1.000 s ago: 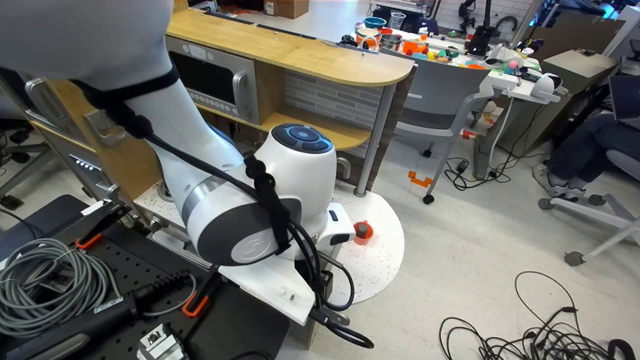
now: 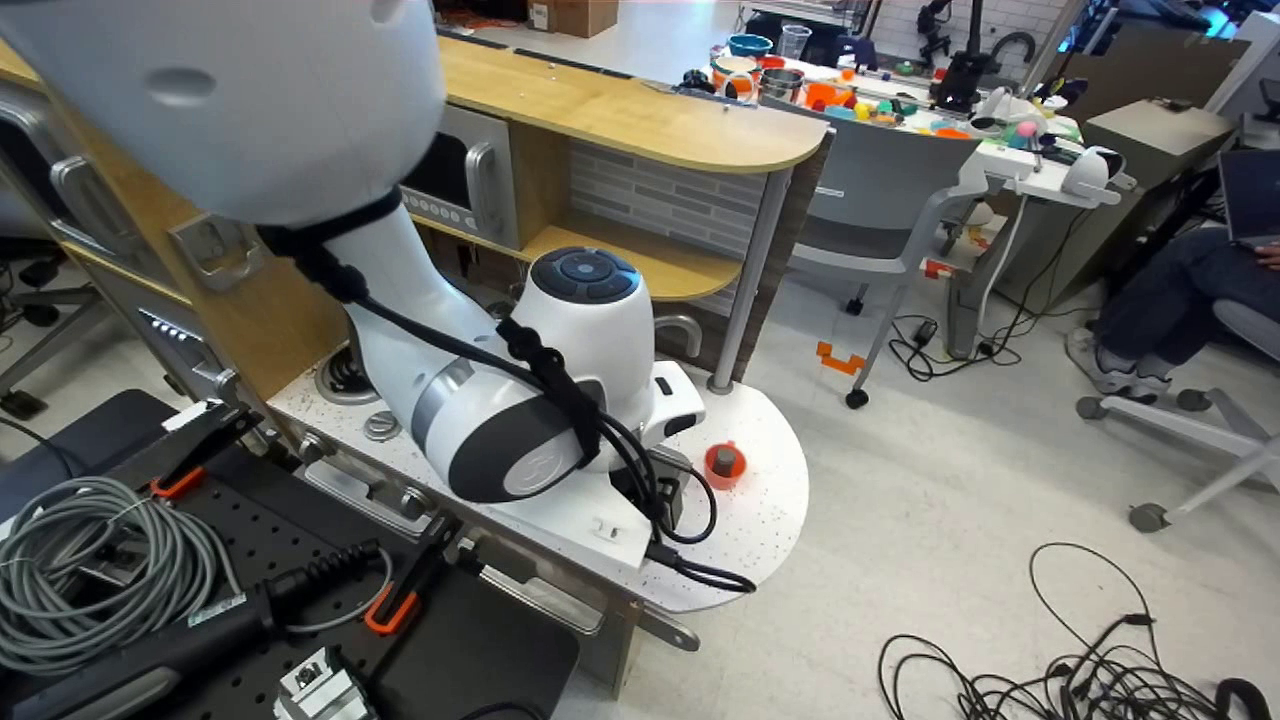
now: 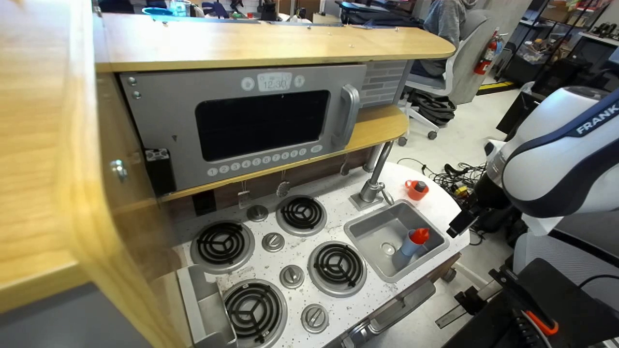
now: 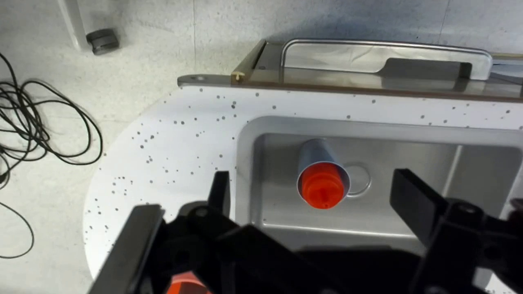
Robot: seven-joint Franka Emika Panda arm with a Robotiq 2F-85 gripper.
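Observation:
In the sink (image 3: 371, 230) stands a blue-grey cup (image 3: 407, 248) with a red object (image 4: 322, 186) inside it, its top showing above the rim. Whether the cup leans a little is hard to tell. My gripper is open. In the wrist view its black fingers lie to either side of the cup, apart from it, with nothing held. From the second exterior view, the gripper hangs above the counter's front edge, to the right of the sink. The arm hides the sink and fingers in the first exterior view.
An orange mug (image 3: 415, 191) with a dark object in it sits on the counter behind the sink's right end. The faucet (image 3: 371, 189) rises at the sink's back edge. Stove burners (image 3: 336, 268) lie left of it. A shelf (image 3: 380, 123) overhangs the counter's back.
The arm has moved over the counter, toward the toy kitchen and away from the first exterior camera. The orange mug has stayed in place.

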